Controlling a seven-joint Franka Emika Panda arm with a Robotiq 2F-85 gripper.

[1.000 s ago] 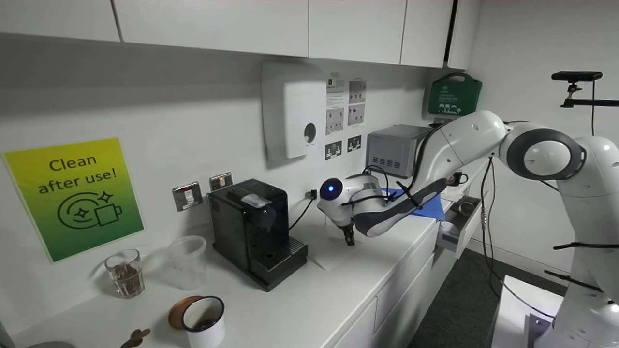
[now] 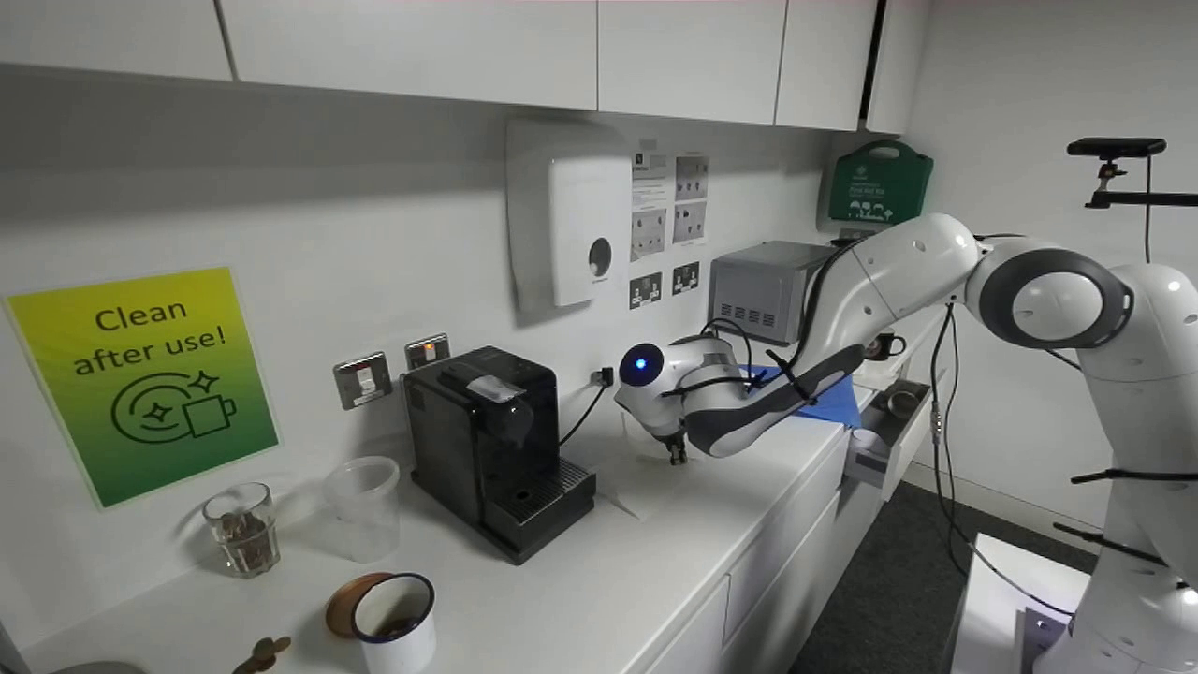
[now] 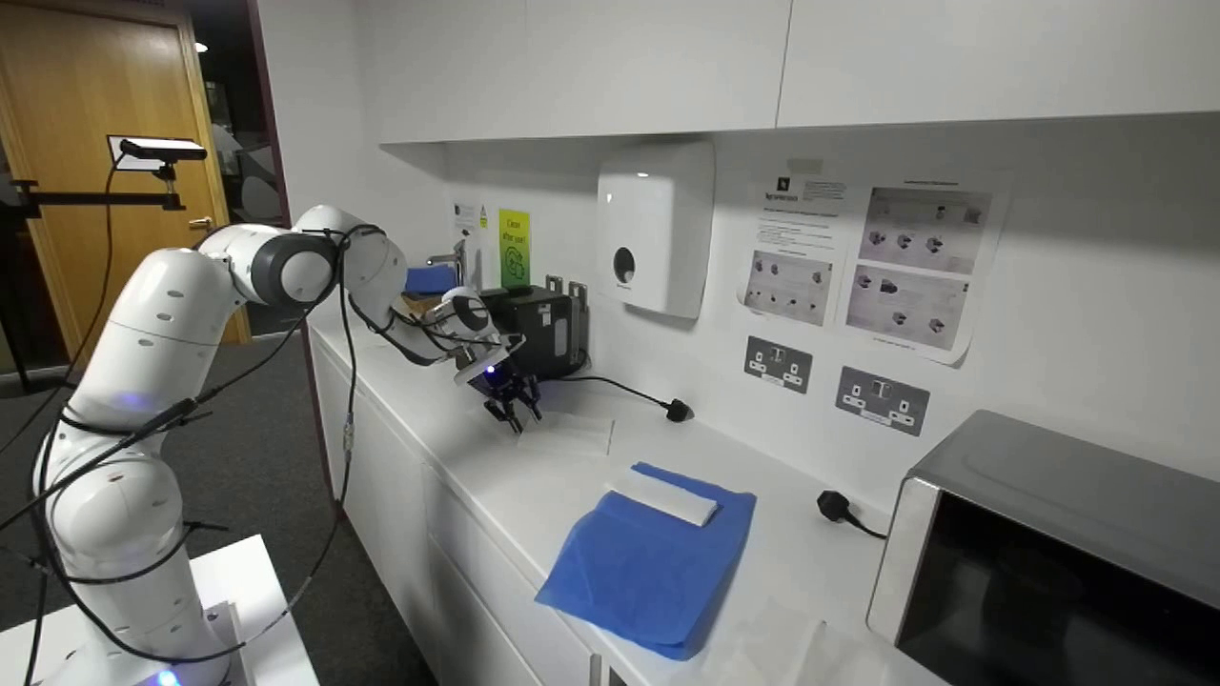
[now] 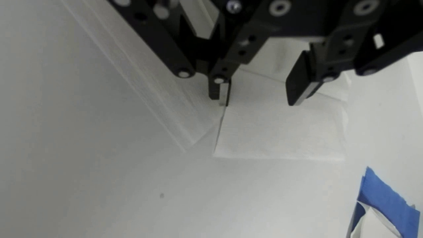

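My gripper stands low over the counter to the right of the black coffee machine (image 2: pixel 483 449), its two fingers apart. Below and between the fingers in the wrist view is a folded white paper towel (image 4: pixel 277 135), its near edge flat along the counter. A second white sheet or layer (image 4: pixel 166 95) runs beside it on the left. One fingertip overlaps the towel's left edge; whether it touches cannot be told. In exterior view 2 the towel (image 3: pixel 572 434) lies just beside the gripper (image 3: pixel 520 417).
A blue cloth (image 3: pixel 652 560) with a white folded piece (image 3: pixel 663 494) on it lies toward the microwave (image 3: pixel 1064 549). A plug and cable (image 3: pixel 677 410) rest near the wall. Cups stand past the coffee machine, including an enamel mug (image 2: pixel 395 623). An open drawer (image 2: pixel 898 438) juts out.
The fingertips, wider apart a second ago, have drawn closer together and sit slightly higher. The paper's front corner has shifted a little. The rest of the arm looks nearly unmoved.
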